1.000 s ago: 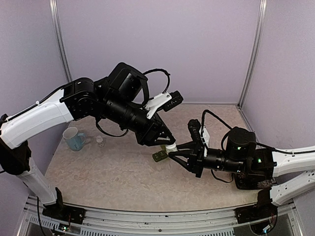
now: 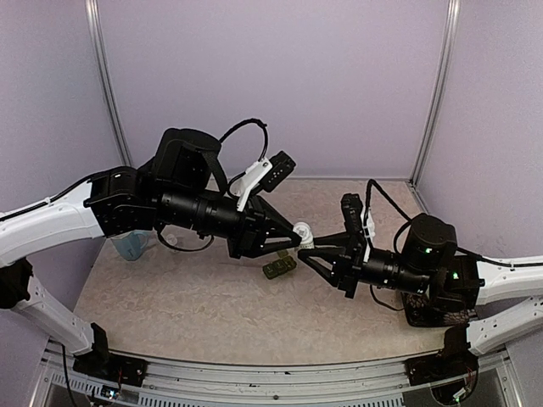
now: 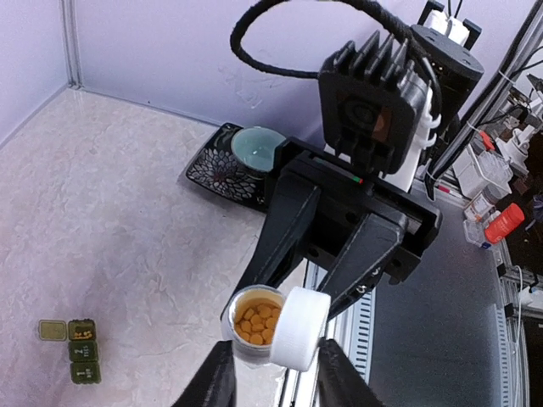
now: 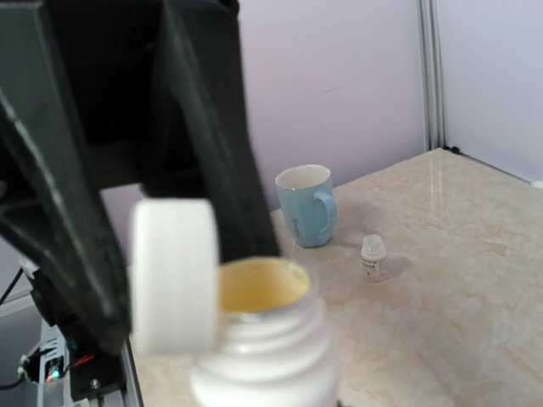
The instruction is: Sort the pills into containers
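My right gripper (image 2: 310,256) is shut on a small white pill bottle (image 4: 271,360), held clear of the table. In the left wrist view its mouth is uncapped and orange pills (image 3: 257,324) show inside. The white cap (image 3: 301,329) stands on edge by the rim; whether it is joined to the bottle I cannot tell. My left gripper is close by, its fingertips parted, with the cap and bottle showing in the gap. A dark green pill box (image 3: 83,349) lies on the table, one compartment's lid (image 3: 53,330) folded open.
A light blue mug (image 4: 307,208) and a second small white bottle (image 4: 373,257) stand toward the left side. At the right, a black tray (image 3: 212,170) holds a pale green bowl (image 3: 257,151). Most of the table's front is bare.
The bottle and right gripper have risen and shifted slightly right. My left gripper has drawn a little left, and the bottle's cap is off its mouth.
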